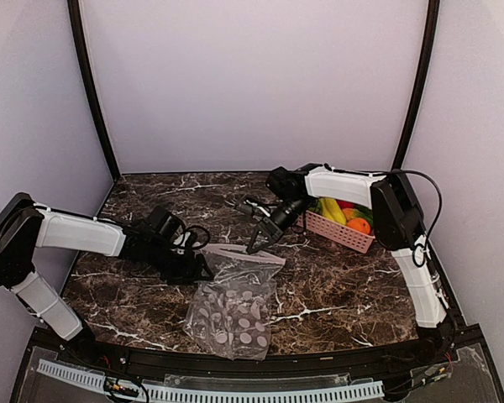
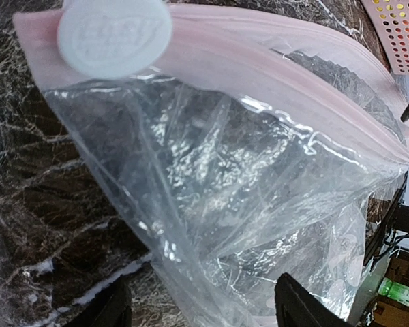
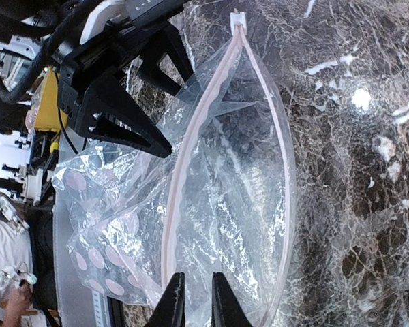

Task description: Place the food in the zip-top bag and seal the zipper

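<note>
A clear zip top bag with pale dots and a pink zip band lies flat on the table, its mouth parted in the right wrist view. At the band's left end sits a white slider. My left gripper stands open over the bag's left edge, fingers spread apart in the left wrist view. Above the right part of the bag's mouth is my right gripper, partly open, with a narrow gap between its fingers. Whether it touches the plastic I cannot tell. Bananas and an orange lie in a basket, partly covered by the right arm.
The pink basket stands at the back right, below the right forearm. The marble-patterned table is clear at the front right and back left. No food shows inside the bag.
</note>
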